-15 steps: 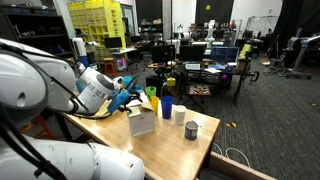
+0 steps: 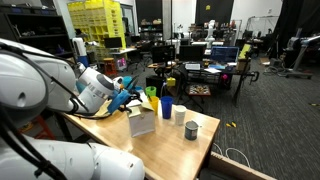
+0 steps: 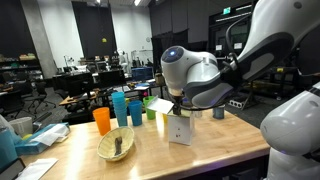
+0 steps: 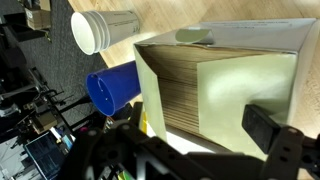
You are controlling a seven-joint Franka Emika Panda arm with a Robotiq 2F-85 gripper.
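Observation:
A white and brown carton (image 4: 180, 85) with its top open fills the middle of the wrist view, its pale flaps spread. In exterior view 2 the carton (image 3: 180, 129) stands upright on the wooden table, directly under my gripper (image 3: 178, 105). Exterior view 1 shows the carton (image 2: 142, 122) at the arm's end, near the table's left part. My gripper has its dark fingers set wide apart over the carton's opening. Whether either finger touches a flap cannot be told.
Beside the carton stand a blue cup (image 4: 112, 88), a white cup (image 4: 92, 31) and, farther off, a grey mug (image 2: 191, 131). A wicker basket (image 3: 112, 155) and an orange cup (image 3: 102, 121) occupy the table's other side. Bare wood lies at the table's near end.

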